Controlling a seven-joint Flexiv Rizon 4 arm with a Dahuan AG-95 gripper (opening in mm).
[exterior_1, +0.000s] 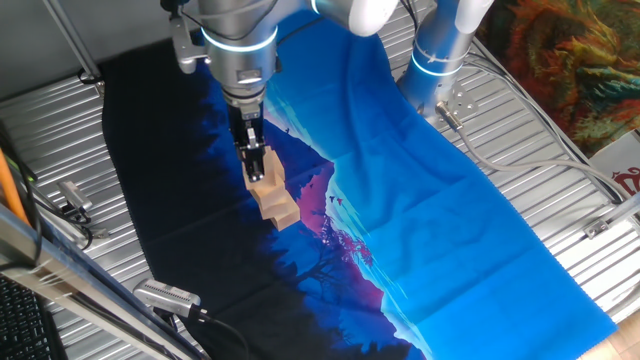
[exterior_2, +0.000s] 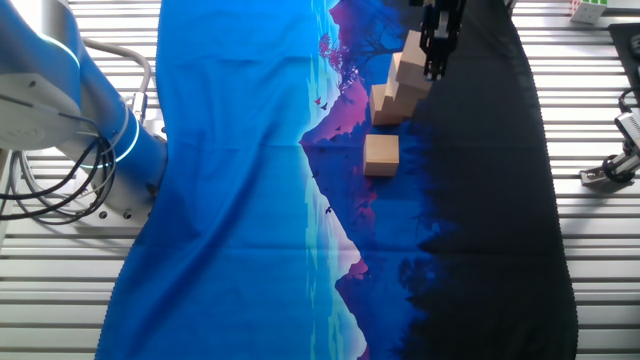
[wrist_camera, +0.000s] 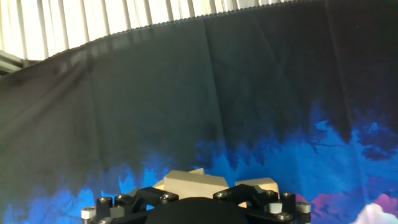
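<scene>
Pale wooden blocks (exterior_1: 275, 190) are clustered on the dark-blue middle of the cloth, some stacked or leaning on others. In exterior view 2, a tilted upper block (exterior_2: 414, 62) rests against lower ones, while a separate block (exterior_2: 381, 155) sits apart from the cluster. My black gripper (exterior_1: 256, 178) points down at the cluster's end, its tips overlapping the blocks in exterior view 1. From the opposite side, the gripper (exterior_2: 434, 72) appears right beside the tilted block. In the wrist view a block (wrist_camera: 194, 184) shows beyond the fingers (wrist_camera: 152, 196); whether they grip it is hidden.
A wrinkled blue and black cloth (exterior_1: 440, 220) covers the slatted metal table (exterior_1: 65, 150). The base of my own arm (exterior_1: 440, 60) stands at the back right. A small grey device (exterior_1: 167, 297) with a cable lies near the cloth's edge. The bright-blue side is clear.
</scene>
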